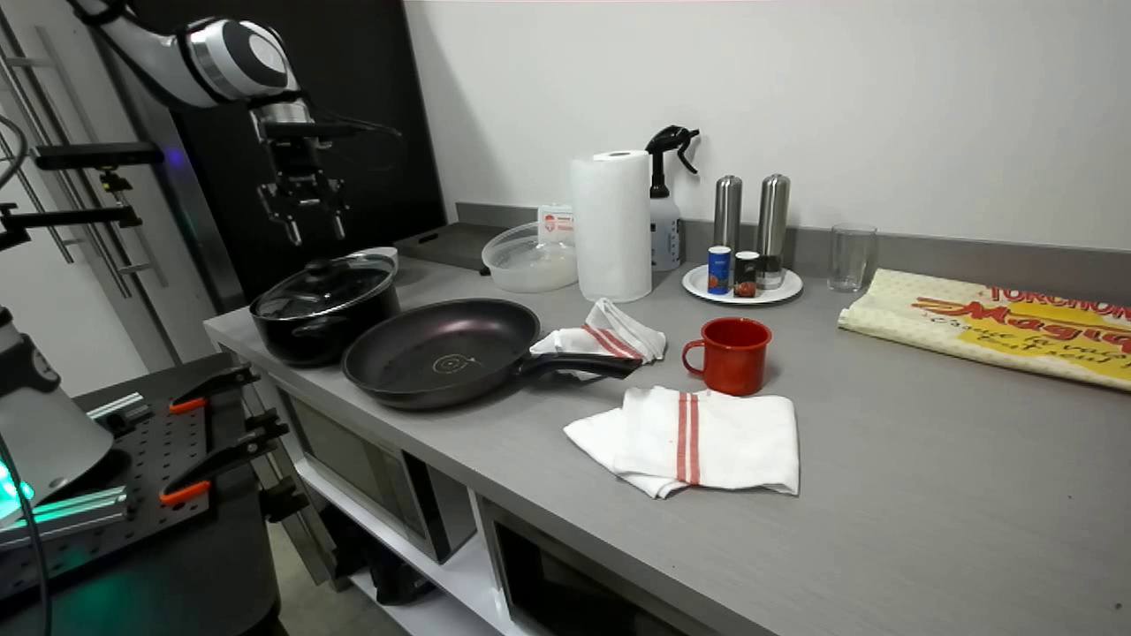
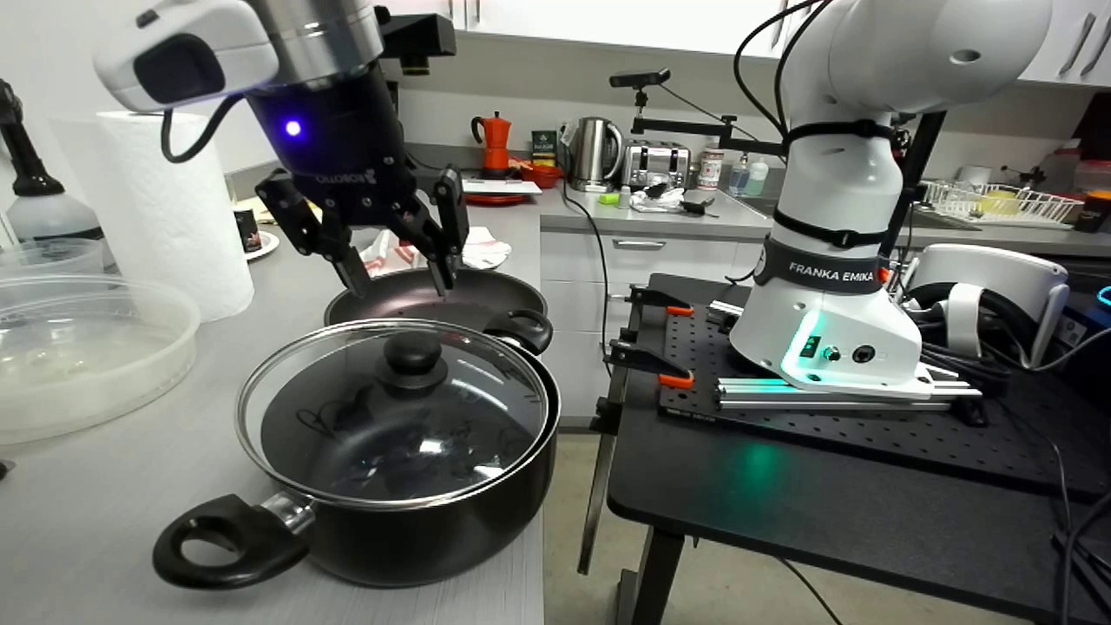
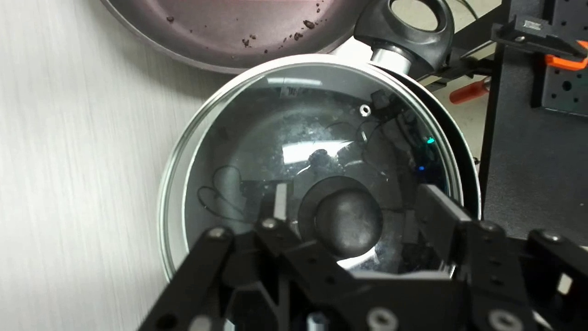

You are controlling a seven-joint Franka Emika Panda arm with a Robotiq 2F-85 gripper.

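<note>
A black pot (image 2: pixel 437 542) stands at the counter's end. Its glass lid (image 3: pixel 264 127) rests on top, shifted a little so that a strip of the pot's rim shows on the right in the wrist view. The lid's round black knob (image 3: pixel 350 220) is near its middle. My gripper (image 1: pixel 317 233) hangs in the air above the pot, pointing down. In the wrist view its fingertips (image 3: pixel 281 201) appear on either side of the knob, well apart from each other. Exterior view 2 shows the gripper (image 2: pixel 404 286) open, with nothing between its fingers and clear of the lid.
Right beside the pot lies a frying pan (image 1: pixel 445 350), with dark crumbs in it. A clear plastic bowl (image 1: pixel 527 265) and a paper towel roll (image 1: pixel 612 228) stand behind. Farther along are a red mug (image 1: pixel 733 359) and a folded towel (image 1: pixel 710 440). The counter's right part is mostly free.
</note>
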